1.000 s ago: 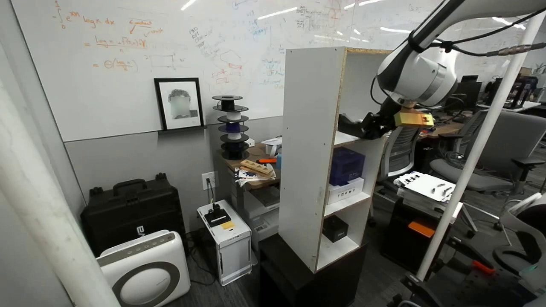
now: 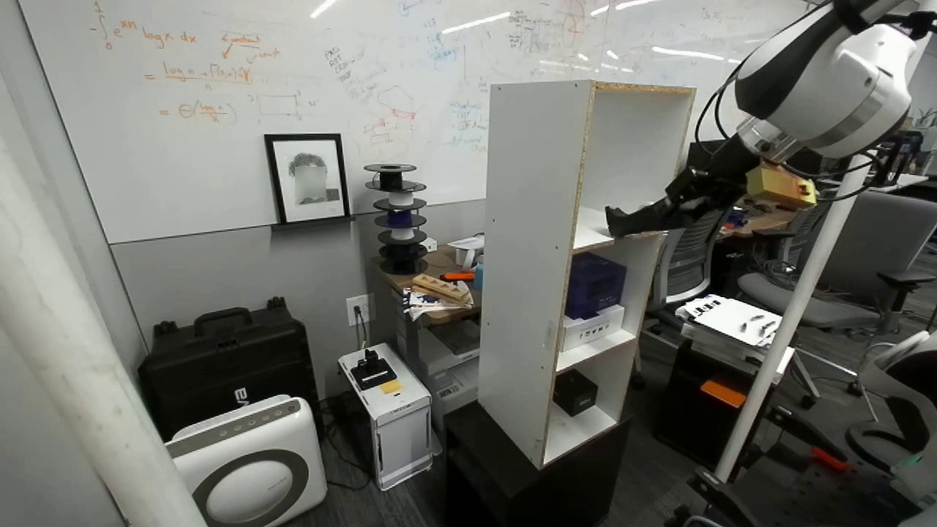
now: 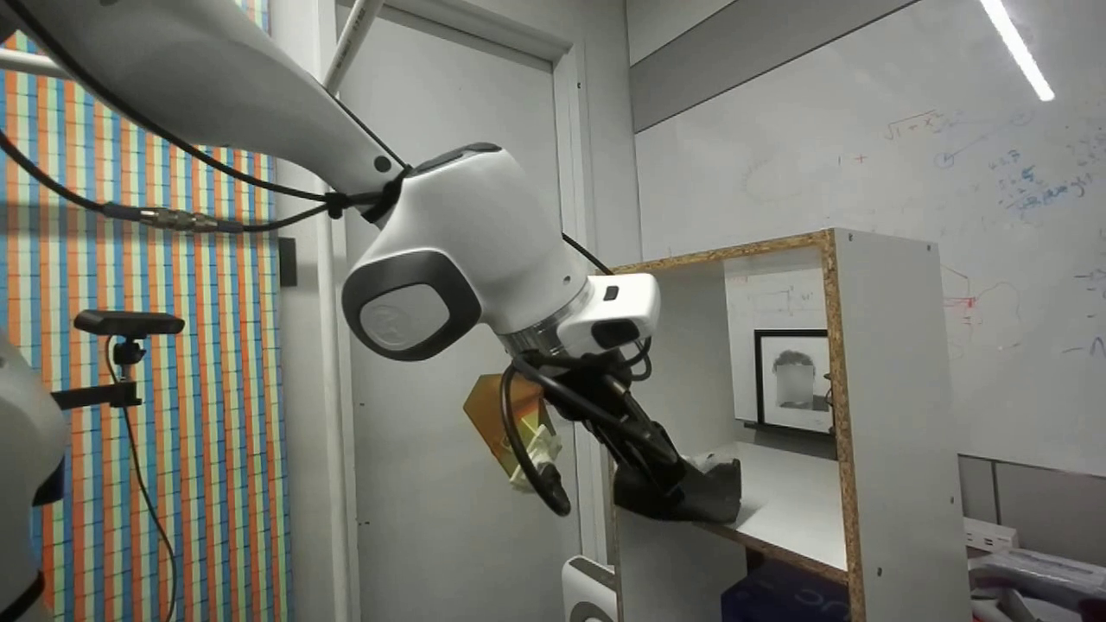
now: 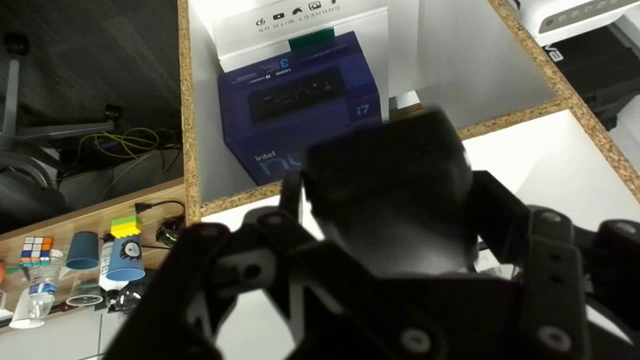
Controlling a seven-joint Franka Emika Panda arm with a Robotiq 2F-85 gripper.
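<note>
A black, blocky thing (image 4: pixel 387 162) fills the space between the fingers of my gripper in the wrist view. A narrow pale gap shows beside the left finger, and I cannot tell whether both fingers press on the thing. From outside, the black thing (image 2: pixel 639 219) reaches over the front edge of the top shelf (image 2: pixel 595 230), with my gripper (image 2: pixel 681 206) just outside the opening. In exterior view 2 the dark thing (image 3: pixel 715 492) merges with the fingers, so its contact with the shelf board is unclear.
The white cabinet (image 2: pixel 531 263) has chipboard edges close to my gripper. A blue box (image 4: pixel 300 114) sits on the middle shelf, and a small black box (image 2: pixel 575 392) on the lowest. A white pole (image 2: pixel 795 316) stands right of the cabinet. Much of the top shelf is bare.
The arm has drawn back to the right and outward from the cabinet's top compartment. The black shape at the gripper's end has shifted right with it, from deeper inside to the front edge.
</note>
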